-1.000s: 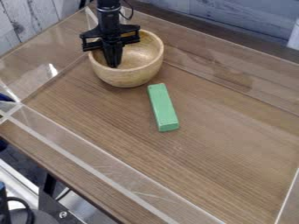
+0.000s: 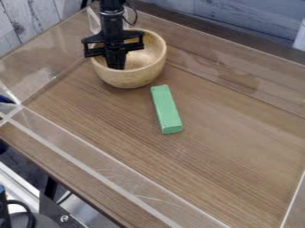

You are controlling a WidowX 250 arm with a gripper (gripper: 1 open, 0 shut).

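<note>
A black robot gripper [image 2: 116,55] hangs from the top of the view down into a light wooden bowl [image 2: 143,69] at the upper left of the table. Its fingertips are low inside the bowl, near its left side, and look close together; whether anything is between them is hidden. A mint-green block [image 2: 166,109] lies on the table to the lower right of the bowl, apart from it.
The wooden table [image 2: 220,156] is clear across its right and front. A clear strip crosses its left front. Dark equipment [image 2: 36,218] sits at the lower left corner, and plank walls stand behind.
The gripper has shifted very slightly within the bowl. The block has stayed where it was.
</note>
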